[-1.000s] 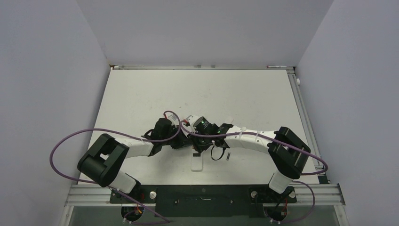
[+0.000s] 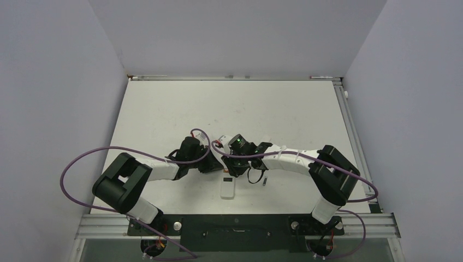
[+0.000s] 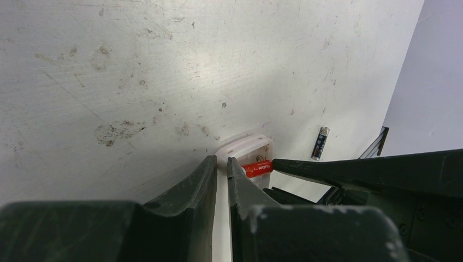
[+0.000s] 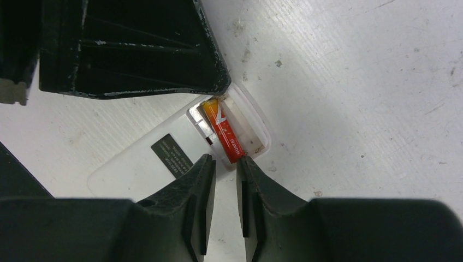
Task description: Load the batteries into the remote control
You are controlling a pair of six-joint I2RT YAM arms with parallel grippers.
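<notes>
The white remote control (image 2: 227, 191) lies on the table with its battery bay exposed, and a dark label (image 4: 171, 156) sits beside the bay. Inside the bay a red battery (image 4: 224, 131) with an orange end lies at a slant to the bay's sides. My left gripper is shut on the remote's edge at one end of the bay. At the battery's other end stands my right gripper, slightly open, one fingertip close by the red end. Whether that fingertip touches the battery I cannot tell.
A second, dark battery (image 3: 320, 143) lies loose on the table to the right of the remote, under the right arm's side. Both grippers crowd together over the remote. The table's far half (image 2: 229, 106) is clear.
The right gripper has shifted slightly rightward and toward the table's front edge. The left arm has hardly moved, and the remote is nearly where it was.
</notes>
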